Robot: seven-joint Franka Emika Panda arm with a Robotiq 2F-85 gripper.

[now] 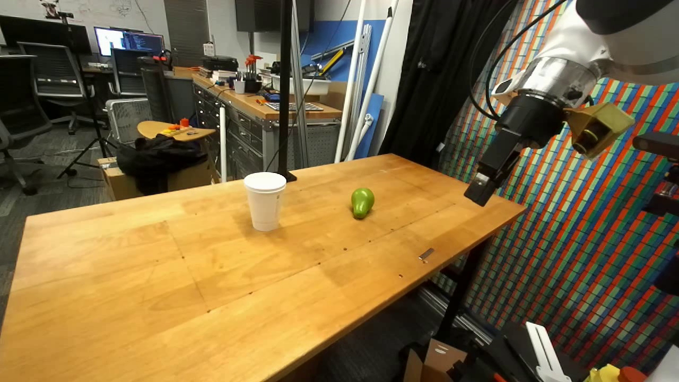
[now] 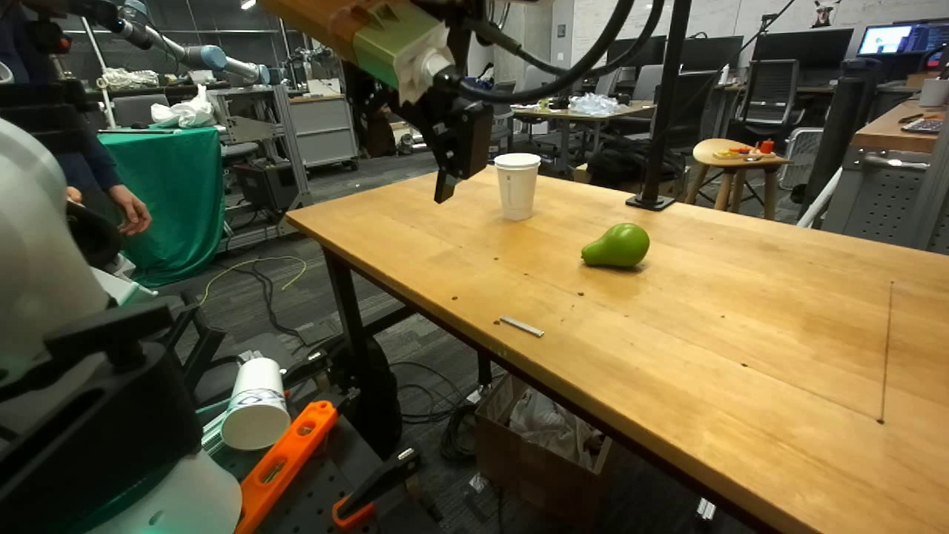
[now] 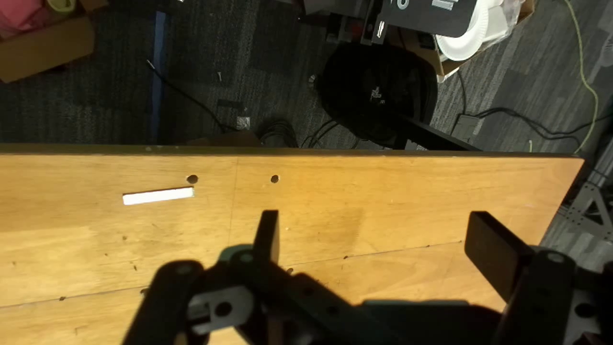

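Note:
A white cup (image 1: 264, 202) with a white top stands upright on the wooden table, seen in both exterior views. Apart from it lies a green pear-shaped fruit (image 1: 362, 203) on its side. My gripper (image 1: 481, 191) hangs above the table's far right end in exterior view 1, clear of both the cup (image 2: 517, 188) and the fruit (image 2: 617, 246). In the wrist view the gripper is open, its two fingers wide apart, and only bare tabletop shows between them. Neither the cup nor the fruit appears in that view.
A small metal strip (image 3: 158, 196) lies near the table's edge. At the edge opposite it rises a black post (image 2: 656, 133), beyond the fruit. Much of the tabletop (image 1: 127, 274) is bare. Boxes and cables occupy the floor beside the table.

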